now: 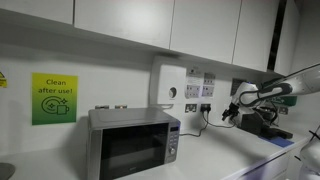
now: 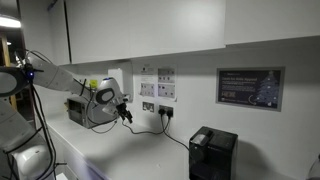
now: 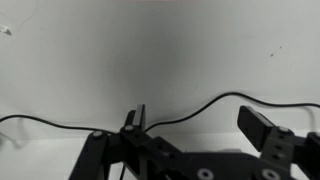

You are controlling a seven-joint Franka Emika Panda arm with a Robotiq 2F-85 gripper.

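My gripper stands open in the wrist view, its two dark fingers wide apart with nothing between them. A black cable (image 3: 215,101) runs across a pale, empty surface behind the fingers. In exterior view 2 the gripper (image 2: 125,113) hangs above the white counter (image 2: 125,150), close in the picture to the sockets on the back wall. At the far right of exterior view 1 the gripper (image 1: 229,115) shows small, in front of a dark machine (image 1: 262,123).
A silver microwave (image 1: 132,143) sits on the counter's left part. The dark coffee-machine-like appliance (image 2: 212,153) stands toward the other end. Wall cupboards (image 1: 205,30) overhang the counter. Bare countertop (image 1: 215,150) lies between the appliances.
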